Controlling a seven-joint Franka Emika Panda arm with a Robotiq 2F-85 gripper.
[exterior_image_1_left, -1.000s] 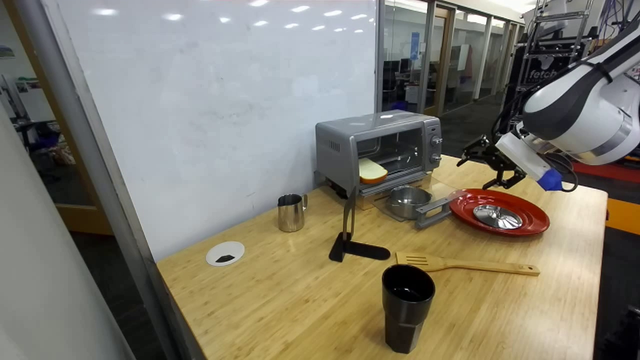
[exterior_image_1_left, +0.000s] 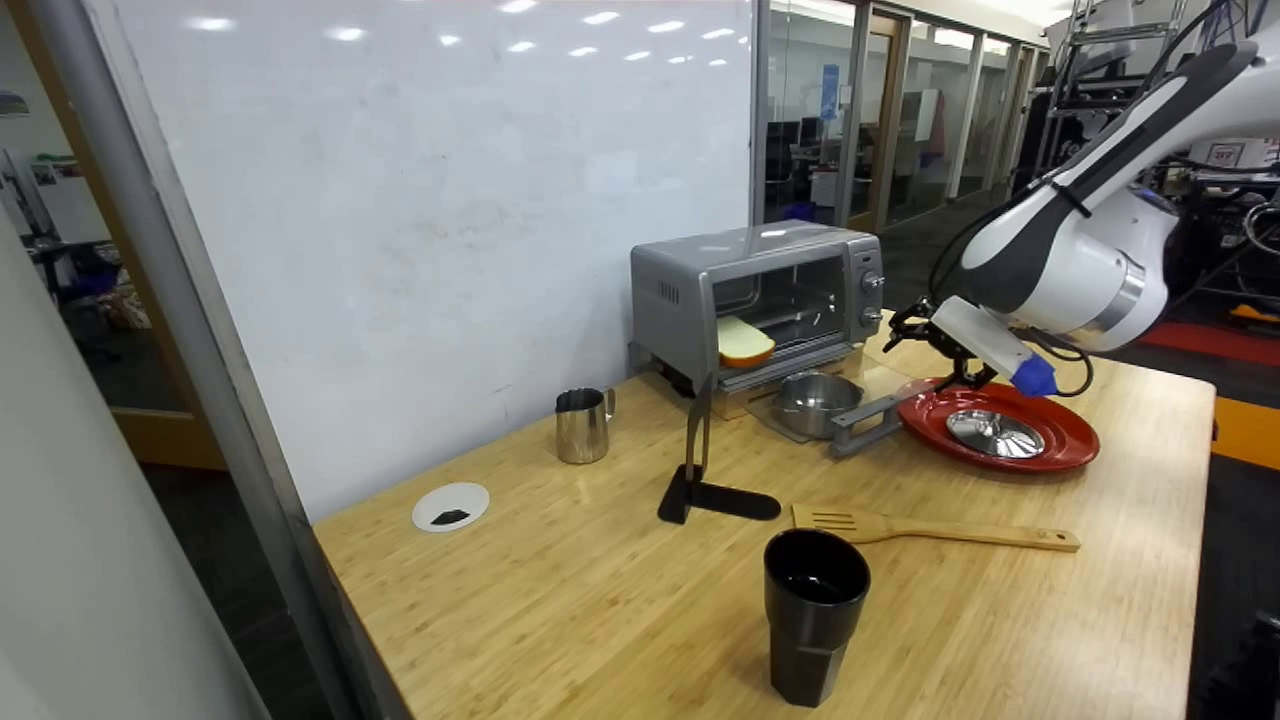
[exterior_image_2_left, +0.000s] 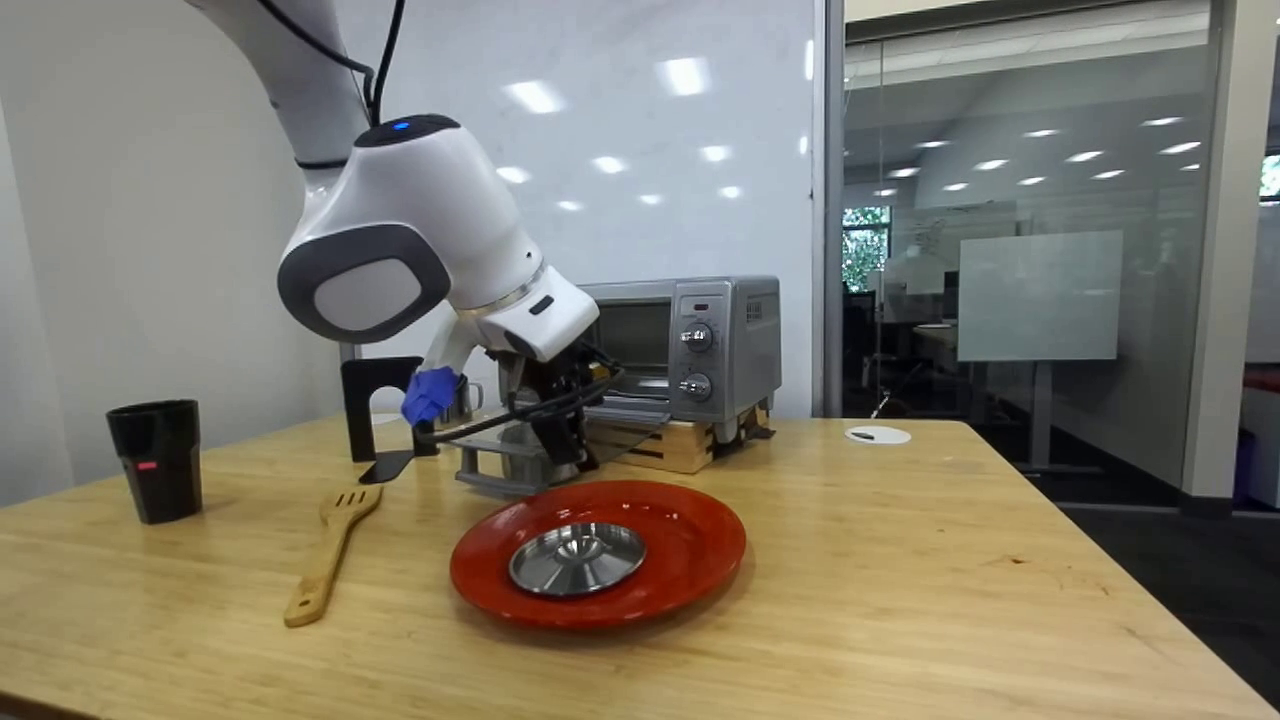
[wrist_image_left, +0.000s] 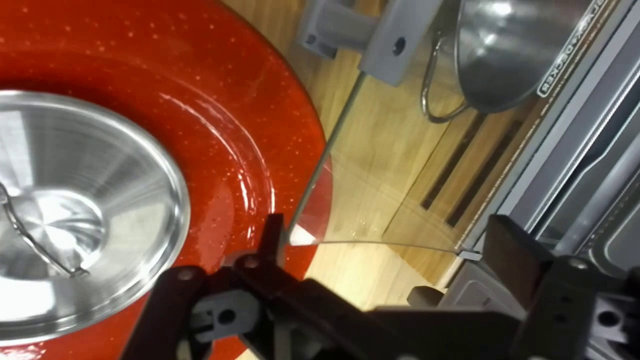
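Observation:
My gripper is open, its dark fingers spread wide with the corner of the toaster oven's lowered glass door (wrist_image_left: 384, 198) visible in the gap. Whether a finger touches the glass I cannot tell. The grey oven (exterior_image_1_left: 684, 300) stands against the whiteboard with its door down and a bread slice (exterior_image_1_left: 745, 344) at its opening. The grey door handle (exterior_image_1_left: 866, 426) reaches out near the red plate (exterior_image_2_left: 708, 570). On that plate lies a steel lid (exterior_image_2_left: 577, 559). A steel pot (exterior_image_1_left: 816, 403) sits under the door, partly seen through the glass.
A wooden slotted spatula (exterior_image_1_left: 948, 529) lies in front of the plate. A black cup (exterior_image_1_left: 816, 612), a steel pitcher (exterior_image_1_left: 582, 428) and a black bookend (exterior_image_1_left: 726, 500) stand farther left. The table's left part is mostly clear.
The arm has moved left and a little lower in exterior view 1, from above the plate's right side towards the oven door. Objects on the table look unmoved.

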